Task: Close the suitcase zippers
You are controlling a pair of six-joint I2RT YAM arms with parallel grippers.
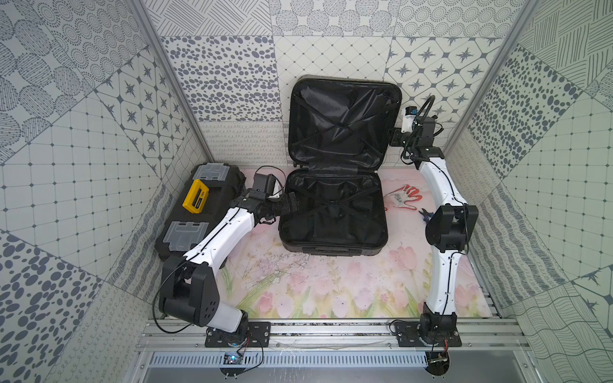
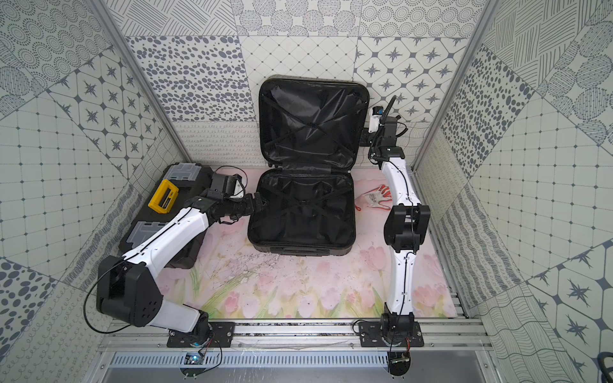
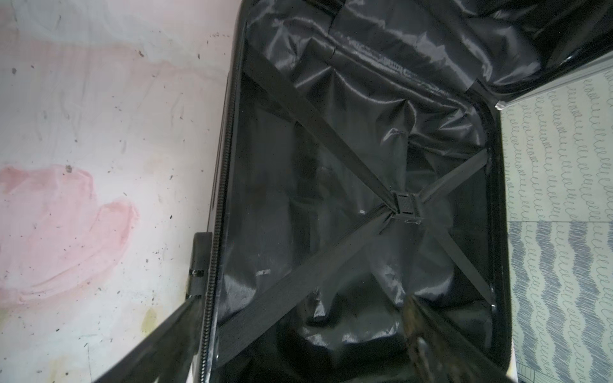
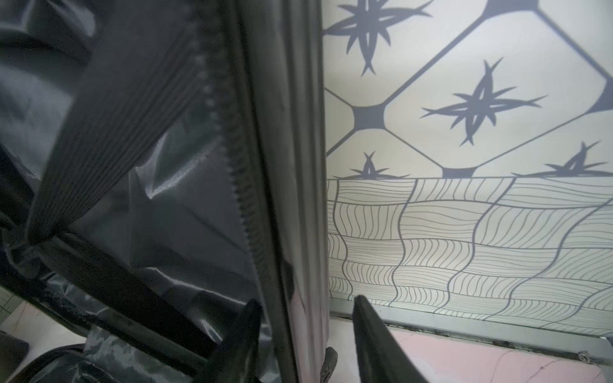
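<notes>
The black suitcase lies open, its lid (image 1: 344, 115) standing against the back wall and its base (image 1: 332, 220) flat on the mat. My left gripper (image 1: 287, 203) is open over the base's left edge; its wrist view shows the zipper track (image 3: 217, 210) and crossed straps. My right gripper (image 1: 399, 136) is at the lid's right edge, fingers apart, with the lid's zippered rim (image 4: 255, 210) reaching down between their blurred tips in the wrist view. Zipper pulls are too small to tell.
A toolbox (image 1: 191, 236) with a yellow handle stands at the left. A glove (image 1: 405, 198) and pliers (image 1: 426, 215), partly hidden by my right arm, lie right of the suitcase. The front of the mat is clear.
</notes>
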